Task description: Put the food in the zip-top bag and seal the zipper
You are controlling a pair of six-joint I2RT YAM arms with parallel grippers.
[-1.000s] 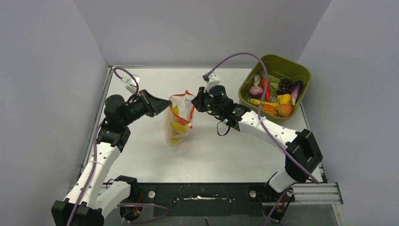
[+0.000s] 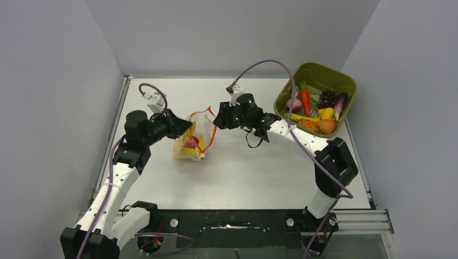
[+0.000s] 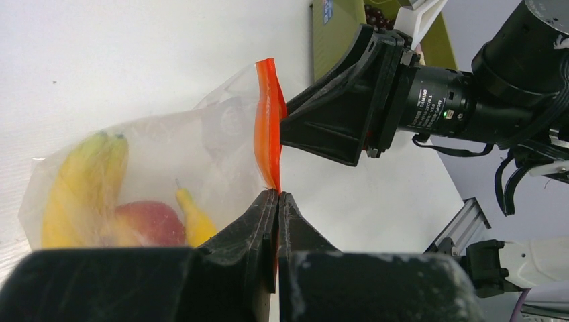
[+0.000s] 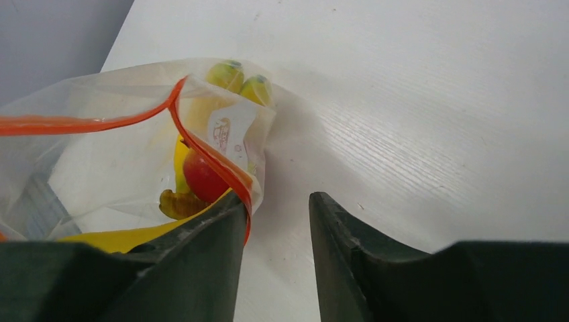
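Observation:
A clear zip bag [image 3: 168, 147] with an orange zipper rim [image 3: 267, 127] hangs beside my left gripper. That gripper is shut on the rim, which runs in between its fingertips. Inside the bag are yellow banana-like food [image 3: 84, 188], a red round fruit [image 3: 149, 223] and a small yellow piece [image 3: 195, 218]. My right gripper stands open with a clear gap. In its wrist view, the bag's rim lies against the left finger [image 4: 218, 235], outside the other finger's reach. The bag's mouth gapes between the two arms in the top view.
A green bin [image 2: 345, 89] at the back right holds more food, including a carrot [image 2: 305, 101], grapes [image 2: 327, 99] and an eggplant [image 2: 340, 104]. The white table [image 2: 243, 178] is bare in front of the bag.
The bag and its food have swung to the left and toward the front, below the left gripper. The right gripper has shifted slightly and its fingers look wider apart.

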